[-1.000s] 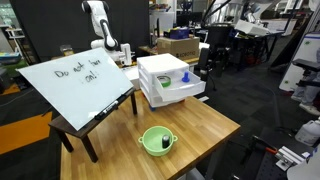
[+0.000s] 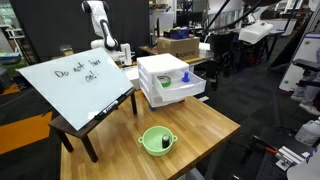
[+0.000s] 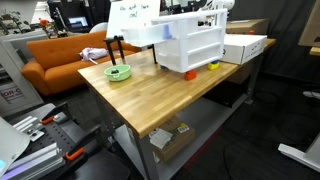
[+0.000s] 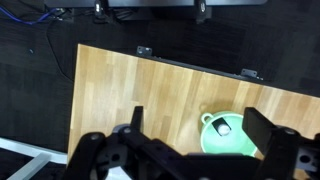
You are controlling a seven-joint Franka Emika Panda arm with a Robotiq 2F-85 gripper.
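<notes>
My gripper is open above the table, its two dark fingers wide apart with nothing between them. In the first exterior view it hangs at the upper right, off the table's right side; its fingertips are hard to make out there. A light green bowl (image 2: 150,148) rests on the wooden table (image 2: 110,155) near the front, with a small dark object (image 2: 167,141) inside. From the wrist, the bowl (image 4: 232,145) lies below and beside the right finger, which covers part of it. The second exterior view shows the bowl (image 3: 118,73) toward the table's far left corner.
A white drawer unit (image 2: 162,67) stands at the back with a drawer pulled out, a blue item (image 2: 186,77) at it. A slanted whiteboard (image 2: 80,85) takes up the left. Red (image 3: 190,75) and yellow (image 3: 213,66) items sit by the unit. The middle tabletop is clear.
The arm at the upper right has shifted and turned, showing more of its white parts now. The bowl, drawer unit and whiteboard have stayed in place.
</notes>
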